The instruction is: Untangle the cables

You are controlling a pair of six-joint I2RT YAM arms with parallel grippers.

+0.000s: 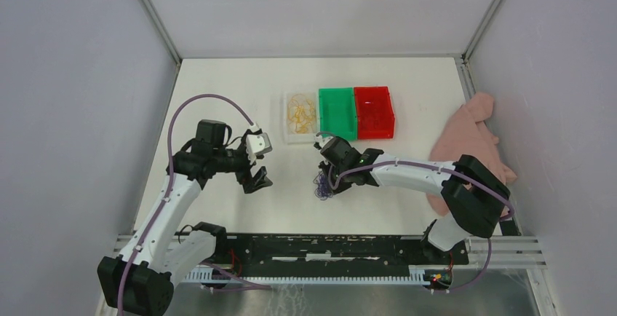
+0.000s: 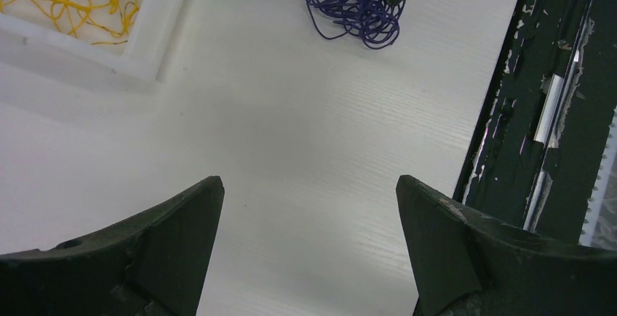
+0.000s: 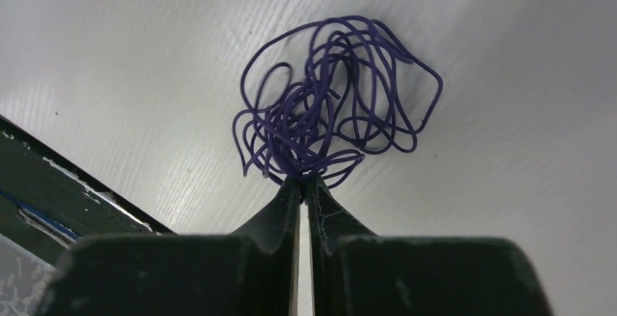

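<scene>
A tangled heap of thin purple cable [image 1: 322, 185] lies on the white table; in the right wrist view it [image 3: 327, 97] shows as a loose ball of loops. My right gripper is down at the heap's near edge, fingertips close together with strands at them; whether it grips any is unclear. In the top view it [image 1: 327, 178] partly covers the cable. My left gripper hangs open over bare table to the left of the heap, nothing between its fingers.
Behind are a white tray [image 1: 300, 132] of yellow cables, a green bin [image 1: 337, 112] and a red bin [image 1: 374, 112]. A pink cloth [image 1: 469, 141] lies at the right. The table's front edge borders a dark rail [image 2: 553, 97].
</scene>
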